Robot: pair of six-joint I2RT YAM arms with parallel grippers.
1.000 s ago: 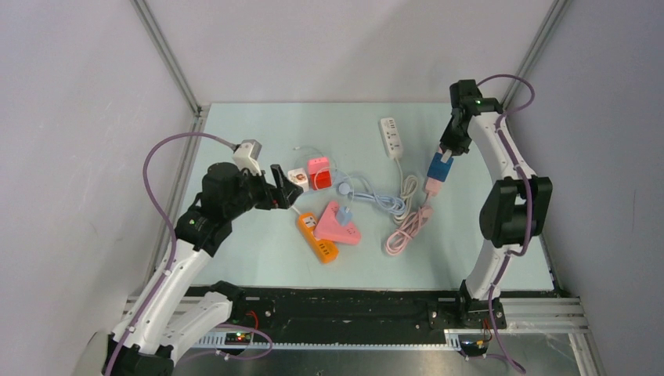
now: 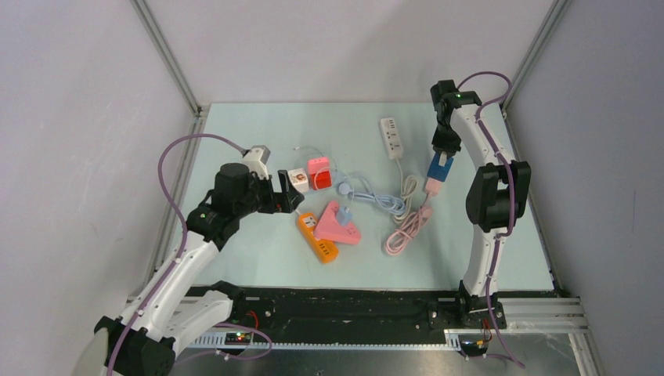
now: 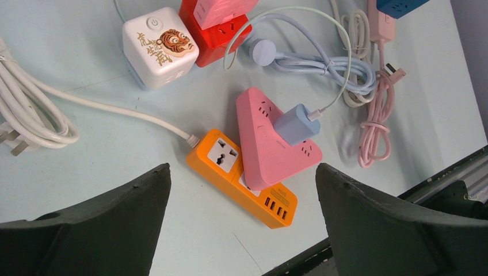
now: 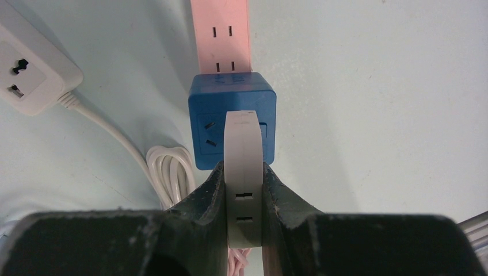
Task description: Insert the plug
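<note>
In the right wrist view, a white slotted plug (image 4: 243,155) lies between the fingers of my right gripper, which press against both its sides. Its far end overlaps the face of a blue cube-shaped socket (image 4: 208,129); whether any prongs are in it is hidden. That blue block sits on a pink power strip (image 4: 221,37). From above, the right gripper (image 2: 446,147) is just behind the blue block (image 2: 438,170). My left gripper (image 2: 288,196) stands open and empty, over the table near an orange power strip (image 3: 216,178).
A pink triangular socket (image 3: 270,158) holding a light-blue adapter (image 3: 296,125) rests against the orange strip. White (image 3: 158,49) and red (image 3: 213,37) cubes stand behind. A white strip (image 2: 391,139) and coiled cords lie mid-table. The table's right side is clear.
Over the last second my right arm has swung left, its gripper now behind the blue block. The left arm has shifted slightly to the right. The table objects stay put.
</note>
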